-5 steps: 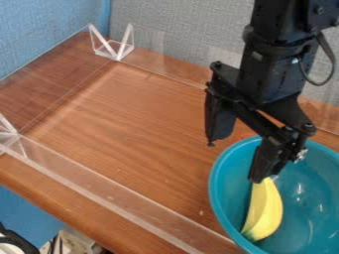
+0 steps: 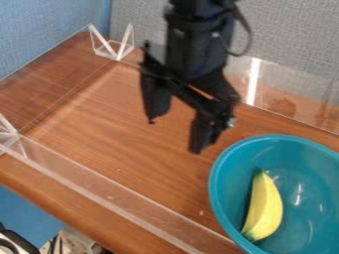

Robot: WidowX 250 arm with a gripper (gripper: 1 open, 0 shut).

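My black gripper (image 2: 179,117) hangs over the middle of the wooden table in the camera view, open, with nothing visible between its fingers. A teal bowl (image 2: 307,190) sits at the lower right, cut off by the frame edge. A yellow banana (image 2: 265,210) lies inside the bowl, toward its left side. The gripper is up and to the left of the bowl, apart from the banana.
The wooden table (image 2: 93,129) is clear to the left and centre. Transparent edging runs along its near side. A clear plastic bracket (image 2: 111,42) stands at the back left corner, before a padded wall.
My gripper has moved left and slightly up, from above the bowl to above the bare table. The bowl and banana look unchanged, the banana now more fully in view.
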